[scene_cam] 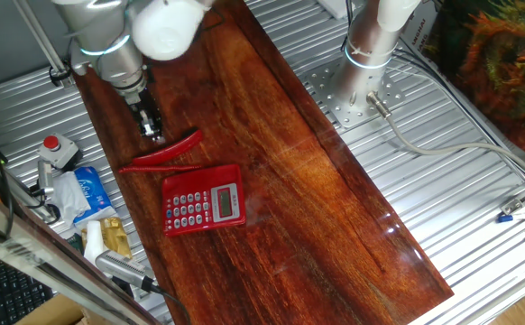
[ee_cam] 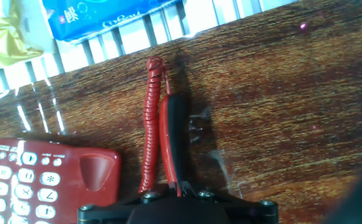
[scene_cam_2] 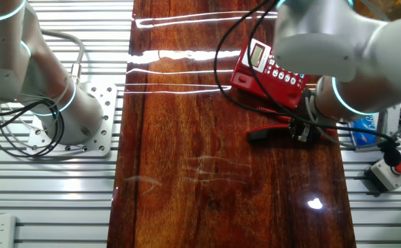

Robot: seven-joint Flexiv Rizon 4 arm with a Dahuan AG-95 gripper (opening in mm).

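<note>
A red telephone base with grey keys and a small display lies on the dark wooden table. Beside it, the red handset rests on the wood, its dark side showing in the wrist view, where a coiled red cord runs along it. My gripper is over the table just off the handset's edge in exterior view 1, apparently clear of it. Only the black gripper mount shows at the bottom of the wrist view, covering the handset's near end. Whether the fingers are open or shut does not show.
Past the table edge sit a blue tissue pack, a gold packet and a red stop button. My own base stands across the table. Most of the tabletop is bare.
</note>
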